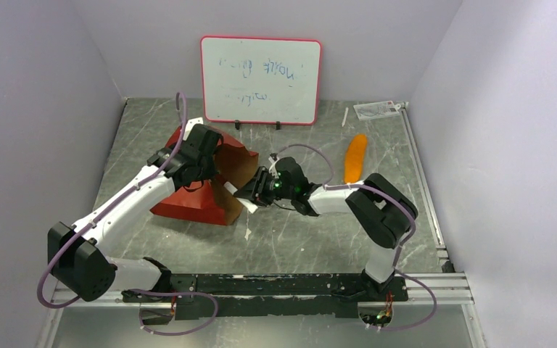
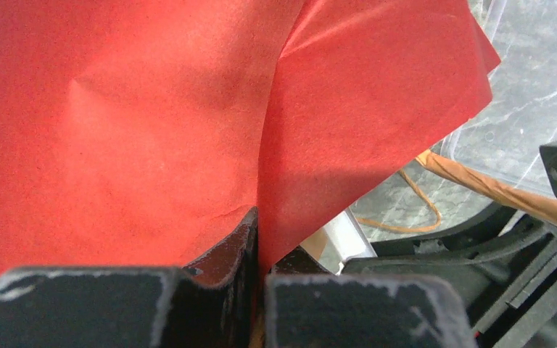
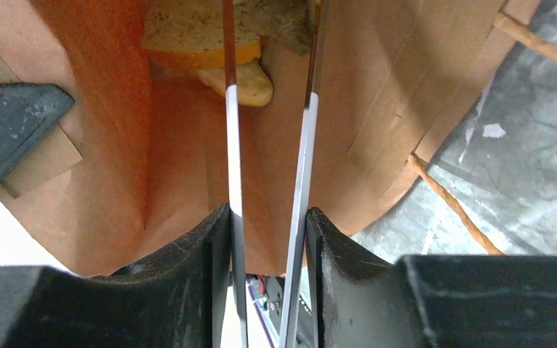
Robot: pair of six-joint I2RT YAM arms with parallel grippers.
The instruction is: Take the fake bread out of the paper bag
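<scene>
The red paper bag lies on its side with its brown mouth facing right in the top view. My left gripper is shut on a fold of the bag's rim. Through the mouth, long slim tongs held in my right gripper reach inside; they stand apart, open. Deep in the bag lie an orange-crusted bread piece and a smaller pale piece. Between and behind the tongs' tips shows a brownish piece; whether they touch it is unclear. On the table at right rests a long orange bread.
A whiteboard stands at the back. Twisted paper handles cross near the bag's mouth. A flat clear packet lies at the back right. The table's front middle is clear.
</scene>
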